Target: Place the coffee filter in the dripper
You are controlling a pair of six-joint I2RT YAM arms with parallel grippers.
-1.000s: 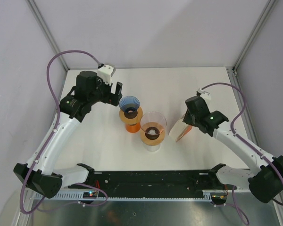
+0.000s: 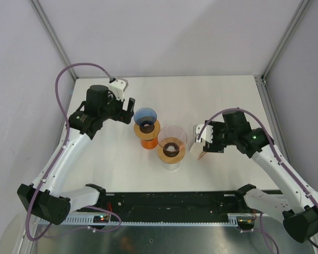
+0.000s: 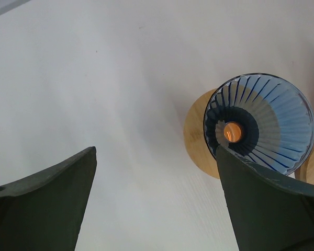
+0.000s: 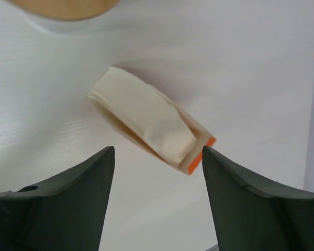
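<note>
An open box of white paper filters with an orange edge (image 4: pixel 146 115) lies on the white table, mostly under the right arm in the top view. My right gripper hovers over it, fingers apart, with the box between and beyond them and not visibly held. A clear dripper (image 2: pixel 172 132) on a wood-collared base stands left of the box. A blue ribbed dripper (image 3: pixel 282 125) on a similar stand is further left. My left gripper is open and empty, above and left of the blue dripper.
The white table (image 2: pixel 100 169) is bare at front left and at the back. Its front edge borders a dark gap.
The right arm has swung and turned, now sitting over the box, more to the front and right. The left arm's gripper has shifted slightly down and left.
</note>
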